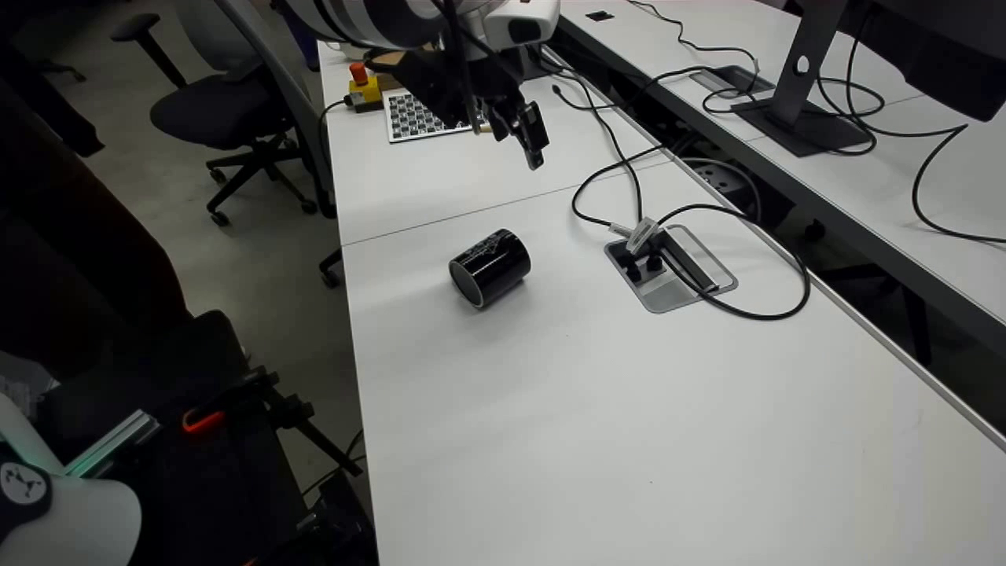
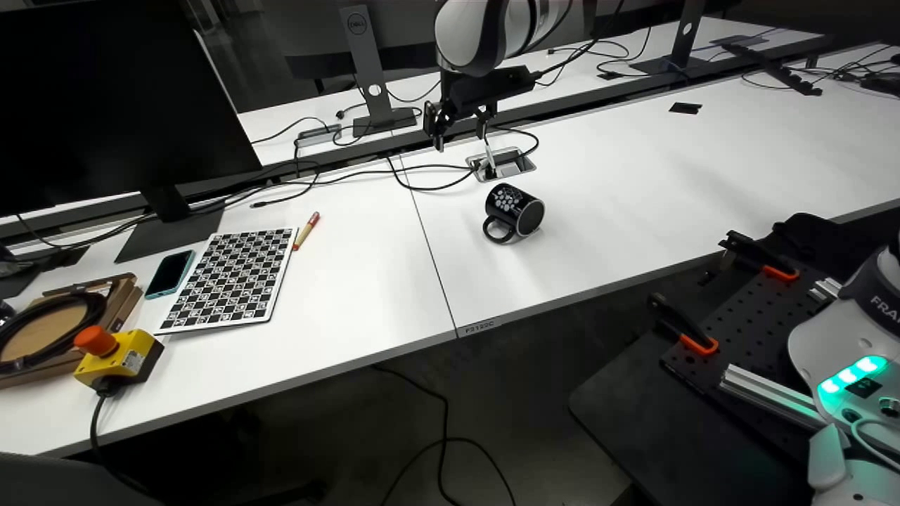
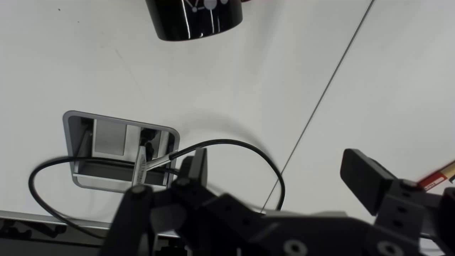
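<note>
A black mug (image 1: 490,268) with a white pattern lies on its side on the white table (image 1: 585,424). Exterior view 2 shows the mug's handle (image 2: 498,232) low against the tabletop and its pattern facing up. Only one end of the mug (image 3: 198,19) shows at the top edge of the wrist view. Raised above the table and clear of the mug, my gripper (image 2: 461,133) stands open. Between the two widely spaced fingers of the gripper there is nothing but table and cable further below.
A cable box (image 1: 670,269) with a looping black cable (image 1: 808,283) is set in the table beside the mug. A checkered board (image 2: 232,278), a marker (image 2: 307,230), a phone (image 2: 169,274) and an emergency stop (image 2: 118,358) occupy the far part. The table's near half in exterior view 1 is bare.
</note>
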